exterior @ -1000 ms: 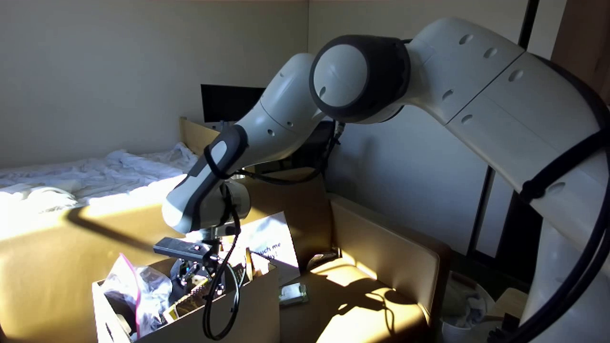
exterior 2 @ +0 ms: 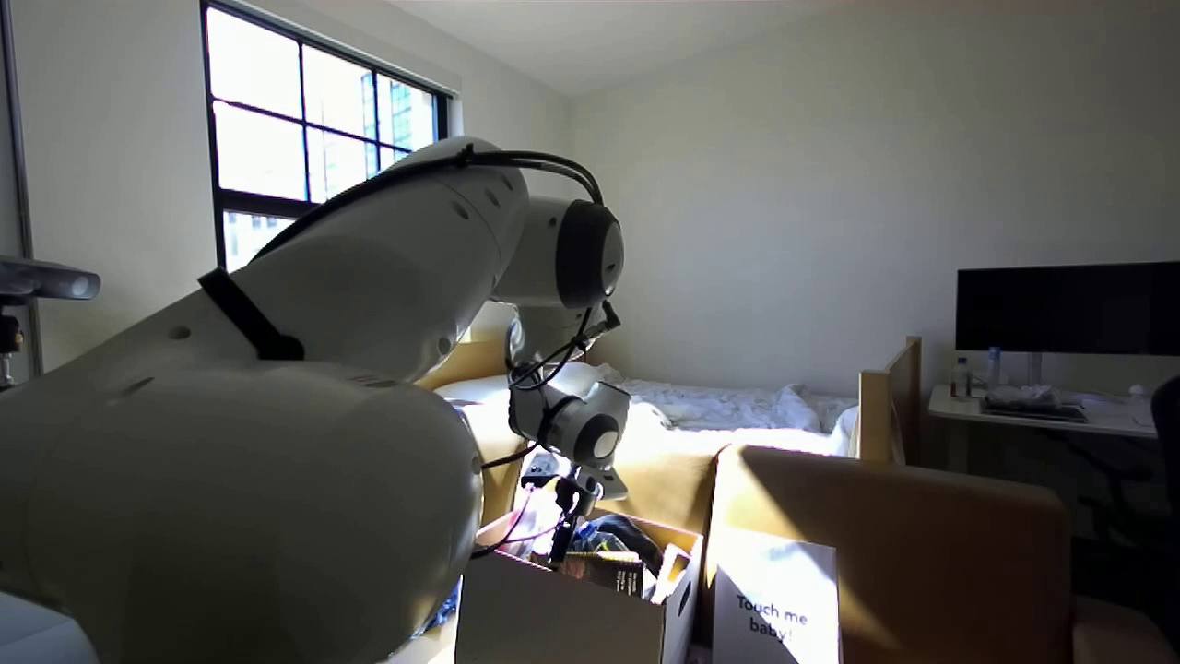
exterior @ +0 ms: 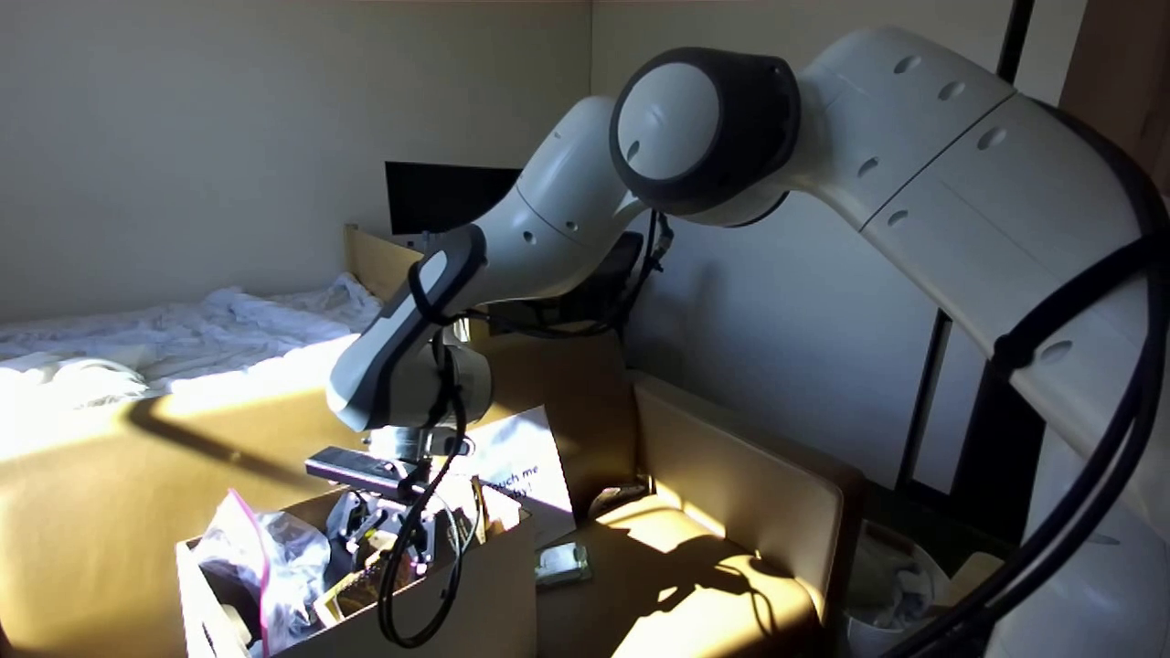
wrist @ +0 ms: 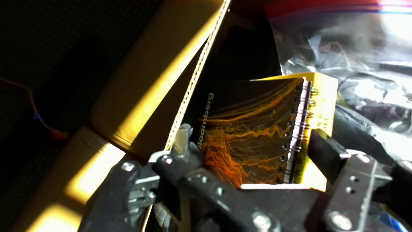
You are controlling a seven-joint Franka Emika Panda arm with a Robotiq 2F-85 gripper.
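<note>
My gripper is open over a cardboard box (exterior: pixel 494 598), one finger at each side of a spiral-bound notebook. The notebook (wrist: pixel 247 131) has a black cover with orange wavy lines and lies cover-up inside the box, near its wall. Beside it is a yellow book or box (wrist: pixel 326 96), partly covered. In the wrist view the left finger is close to the box's edge (wrist: pixel 193 81), and the right finger overlaps the yellow item. Whether either finger touches anything is hard to tell.
A clear zip bag (wrist: pixel 355 65) fills the box's other end. A white sign (exterior 2: pixel 774 598) leans on the brown sofa (exterior 2: pixel 918 520) beside the box. On the sofa seat lies a small pale package (exterior: pixel 561 563). The seat is otherwise largely clear.
The arm's wrist has risen slightly and shifted a little right in exterior view 1. The box, bag and sign have stayed where they were.
</note>
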